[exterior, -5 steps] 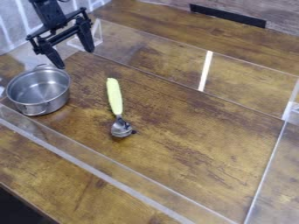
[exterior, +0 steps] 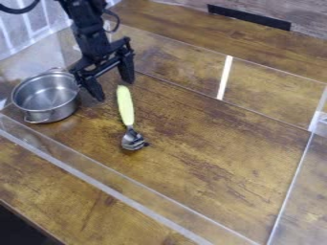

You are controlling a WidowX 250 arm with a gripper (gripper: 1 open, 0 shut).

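My black gripper [exterior: 109, 75] reaches in from the top left, its fingers spread apart just right of the steel pot's rim and above the upper end of a pale yellow-green elongated object. The steel pot [exterior: 45, 96] sits at the left. The elongated object [exterior: 125, 106] lies on the wooden table, with a metal piece [exterior: 134, 140] at its lower end. I see nothing held between the fingers.
The wooden table [exterior: 236, 144] is mostly clear to the right. Transparent panels run along the sides, and a dark slot [exterior: 250, 19] is at the back.
My gripper has come down and to the right, from the back left to beside the pot and the elongated object. The pot has moved slightly to the right and back, and the object looks unmoved.
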